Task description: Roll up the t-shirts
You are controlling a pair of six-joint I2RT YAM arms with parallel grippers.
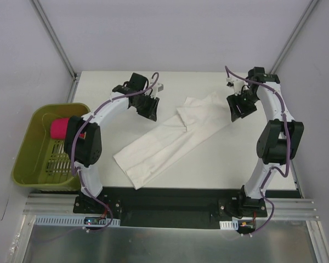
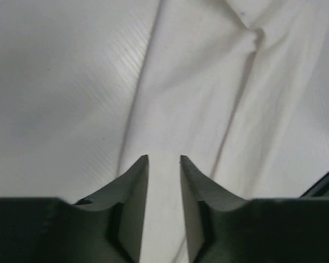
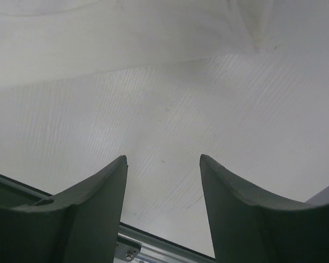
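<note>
A white T-shirt [image 1: 170,142] lies diagonally on the white table, folded into a long strip with a bunched upper end; its middle fills much of the left wrist view, the cloth [image 2: 186,87] creased along its length. My left gripper [image 1: 152,112] hangs above the table to the upper left of the shirt, its fingers apart with nothing between them [image 2: 164,164]. My right gripper [image 1: 238,111] is open over the shirt's right end, empty; in the right wrist view the shirt's edge [image 3: 153,38] lies beyond its fingertips.
A green basket [image 1: 27,153] with a red roll [image 1: 59,129] inside stands at the left. The table [image 1: 236,159] is bare at the lower right and upper left. A dark rail [image 1: 170,194] runs along the front edge.
</note>
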